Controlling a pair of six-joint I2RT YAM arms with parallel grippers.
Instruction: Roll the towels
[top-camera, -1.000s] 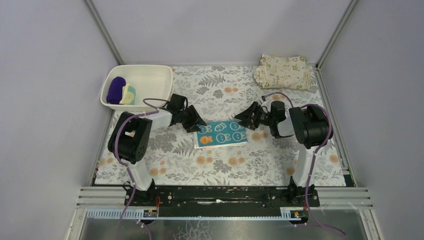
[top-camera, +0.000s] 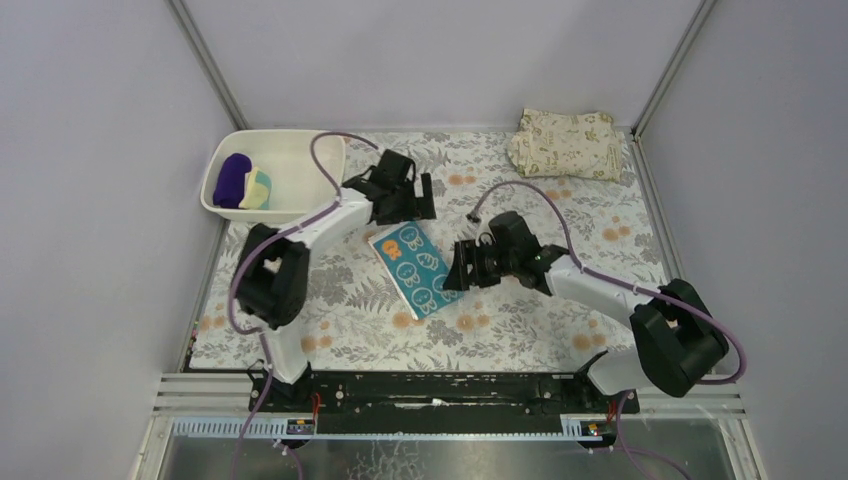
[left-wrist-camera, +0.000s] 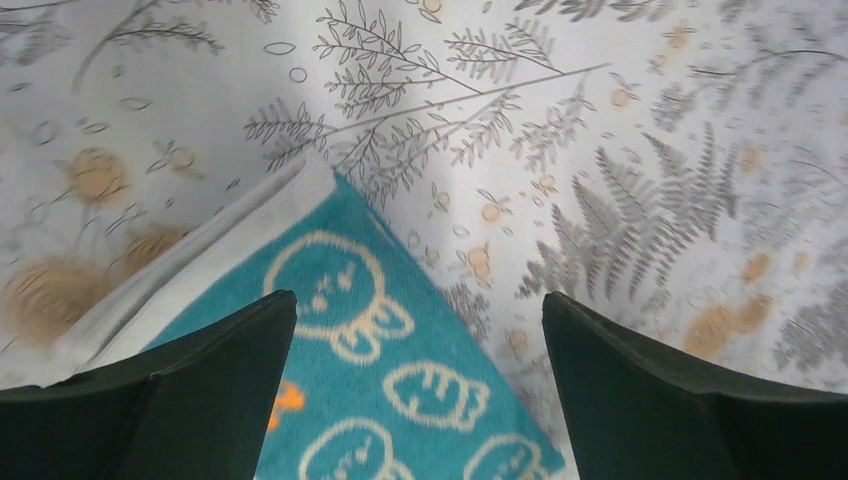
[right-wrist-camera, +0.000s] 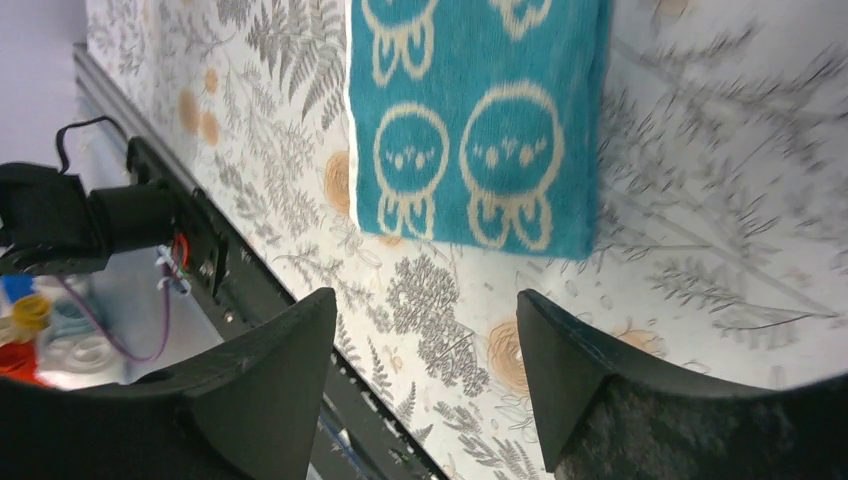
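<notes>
A teal towel (top-camera: 417, 272) with white outlined figures and one orange figure lies folded into a rectangle, slanting across the middle of the table. Above its far end my left gripper (top-camera: 427, 198) stands open; the left wrist view has the towel's corner (left-wrist-camera: 330, 215) between and beyond the fingers, not held. At the towel's right side is my right gripper (top-camera: 459, 268), open too. In the right wrist view, the towel's near end (right-wrist-camera: 480, 190) lies flat ahead of the fingertips, with only patterned cloth between them.
A white bin (top-camera: 300, 165) at the back left holds a purple roll (top-camera: 232, 181) and a yellow-teal roll (top-camera: 256, 189). A stack of cream patterned towels (top-camera: 567, 145) sits at the back right. The front of the patterned table covering (top-camera: 500, 345) is clear.
The towel has turned from lying crosswise to a slant, its right end swinging toward the front. My left gripper moved right and back, lately off the towel; the right moved left and forward.
</notes>
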